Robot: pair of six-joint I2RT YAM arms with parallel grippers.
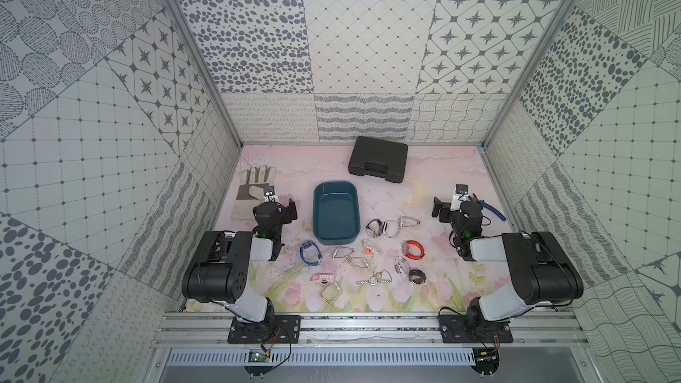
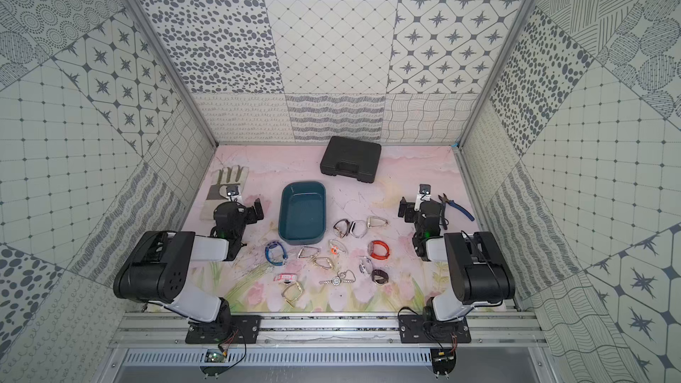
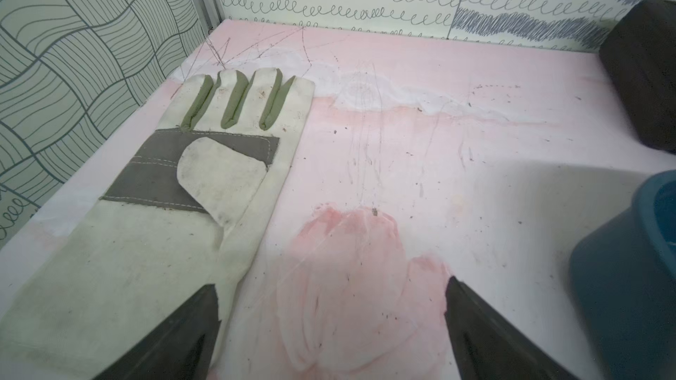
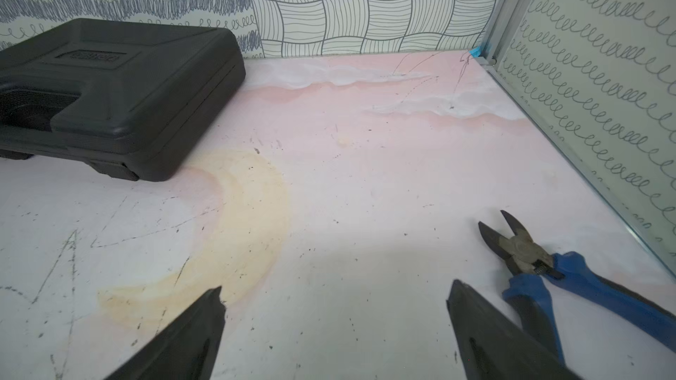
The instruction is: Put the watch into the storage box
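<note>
Several watches lie loose on the table between the arms. Among them are a blue watch [image 1: 310, 253], an orange-red watch [image 1: 413, 249], a dark watch [image 1: 417, 276] and a silver watch [image 1: 373, 280]. Behind them stands a dark teal open box [image 1: 336, 240], empty inside as far as the top views show. My left gripper is open left of the box, above bare table beside a glove. Over on the right, my right gripper also stands open, its fingers apart with only tabletop between them. Neither wrist view shows a watch.
A grey-white work glove [image 3: 133, 267] lies at the left. At the back is a closed black case [image 4: 162, 91]. Blue-handled pliers [image 4: 598, 288] rest near the right wall. Bare table [image 4: 366, 169] stretches between the case and the pliers.
</note>
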